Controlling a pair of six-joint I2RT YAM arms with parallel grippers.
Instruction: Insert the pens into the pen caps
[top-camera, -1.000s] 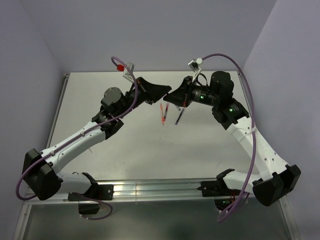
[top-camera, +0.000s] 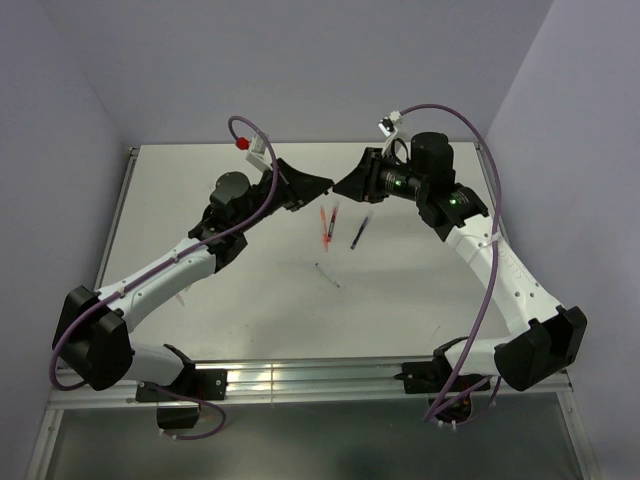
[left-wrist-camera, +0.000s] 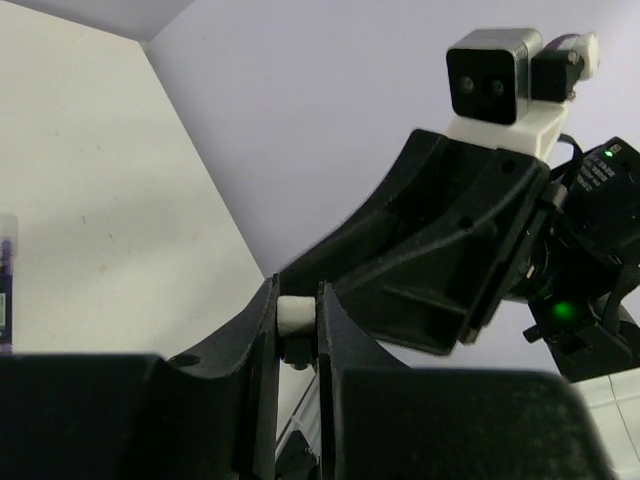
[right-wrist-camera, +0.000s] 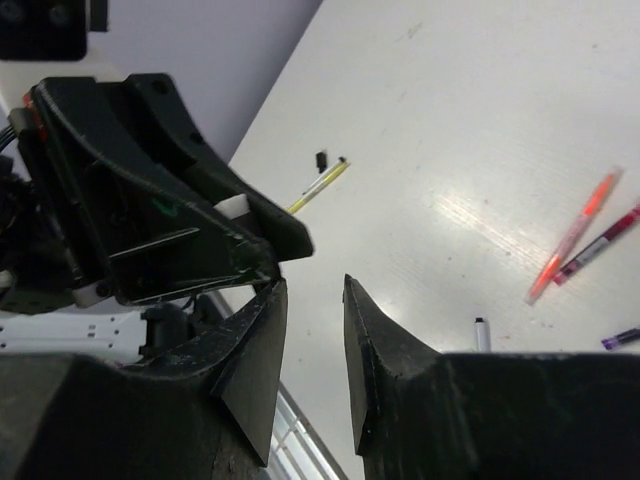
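Observation:
My left gripper (top-camera: 326, 188) and right gripper (top-camera: 340, 188) face each other tip to tip above the table's middle. The left is shut on a small white piece (left-wrist-camera: 296, 316), apparently a pen or cap end, seen between its fingertips in the left wrist view. The right gripper's fingers (right-wrist-camera: 390, 370) stand part open, with nothing visible between them. On the table lie an orange pen (right-wrist-camera: 573, 236), a red pen (right-wrist-camera: 600, 242), a dark blue pen (right-wrist-camera: 621, 338), a white pen (right-wrist-camera: 482, 333) and a yellow pen (right-wrist-camera: 318, 185) with a dark cap (right-wrist-camera: 321, 160) beside it.
The bare white tabletop (top-camera: 250, 310) is clear around the central pens. Grey walls bound it at back and sides, and a metal rail (top-camera: 310, 375) runs along the front edge.
The right arm has shifted slightly back, uncovering a little more between the grippers. A white pen now shows lower in the table's middle in the top view. The left arm has moved slightly.

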